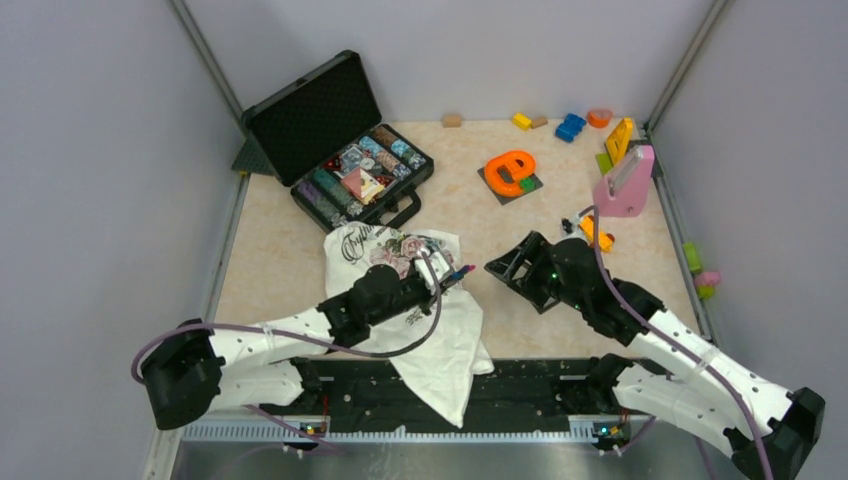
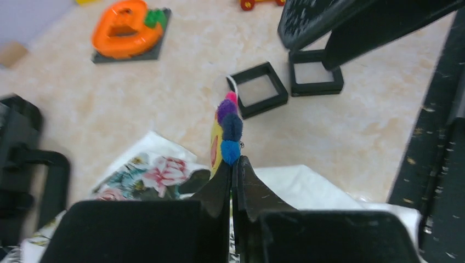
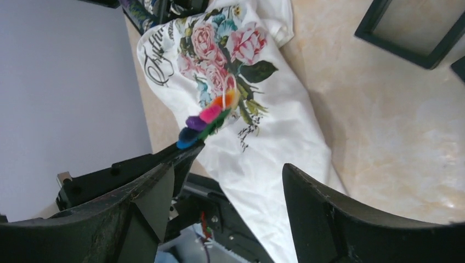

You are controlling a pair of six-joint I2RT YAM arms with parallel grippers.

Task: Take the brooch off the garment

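Observation:
My left gripper is shut on a multicoloured pom-pom brooch (image 2: 229,123), pink, purple, navy, blue and yellow, with a pale loop at its tip. The brooch (image 3: 205,119) is held above the white garment (image 3: 285,126) with its printed roses and script, seen in the top and right wrist views; whether it touches the cloth is unclear. My right gripper (image 1: 510,268) stands open to the right of the brooch, nothing between its fingers.
An open black case (image 1: 310,110) lies at the back left. Two black square frames (image 2: 315,87), an orange track toy (image 2: 115,38) and a pink stand (image 1: 625,190) are on the right side. Bare table surrounds the frames.

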